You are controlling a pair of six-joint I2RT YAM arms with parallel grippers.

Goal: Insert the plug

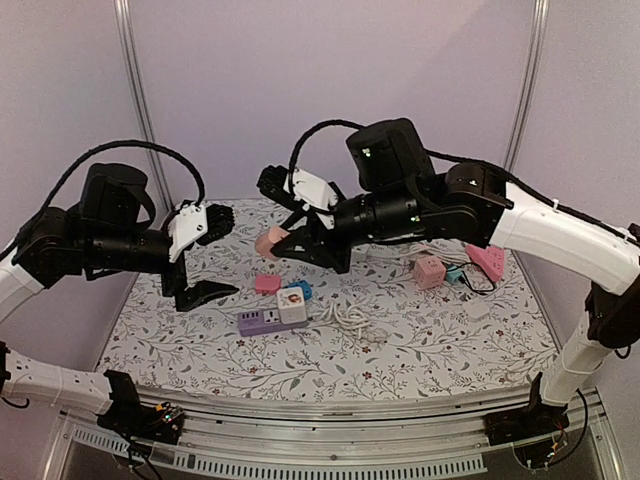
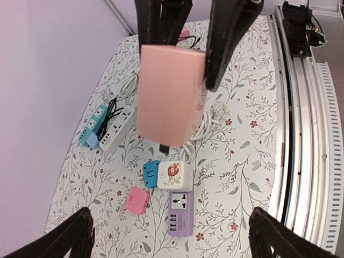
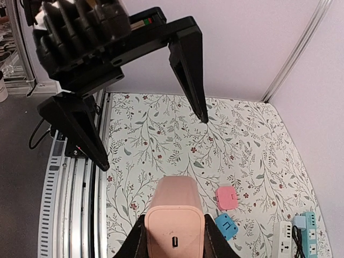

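A pink plug (image 1: pixel 271 240) is held in the air by my right gripper (image 1: pixel 287 235), shut on it; in the right wrist view the plug (image 3: pixel 174 217) shows a slot on its end face, and in the left wrist view a short dark prong hangs below the plug (image 2: pixel 169 94). My left gripper (image 1: pixel 200 295) stands open to the left, nothing between its fingers. Below on the table lies a purple power strip (image 1: pixel 258 322) with a white cube adapter (image 1: pixel 291 305) at its right end.
A pink block (image 1: pixel 267 284) and a blue block (image 2: pixel 150 173) lie behind the strip. White cables (image 1: pixel 345 318) lie to the right, with a pink cube (image 1: pixel 429 272) and more strips farther right. The front of the table is clear.
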